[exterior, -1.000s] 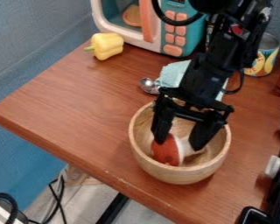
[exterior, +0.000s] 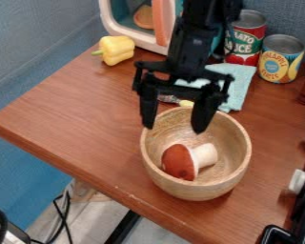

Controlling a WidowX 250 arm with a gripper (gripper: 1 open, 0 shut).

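Note:
My black gripper (exterior: 175, 123) hangs over the back rim of a wooden bowl (exterior: 225, 186), its two fingers spread open with nothing held between them. Inside the bowl lies a red and white toy (exterior: 181, 162), its white part toward the right, its red part at the lower left.
A yellow toy (exterior: 113, 50) sits at the back left beside a toy microwave. Two cans (exterior: 281, 59) and a light blue cloth (exterior: 234, 84) are at the back right. Black gear lines the right edge. The table's left part (exterior: 60, 124) is otherwise clear.
My gripper has risen out of the bowl and moved back and slightly left, away from the red and white toy, which stays in the bowl.

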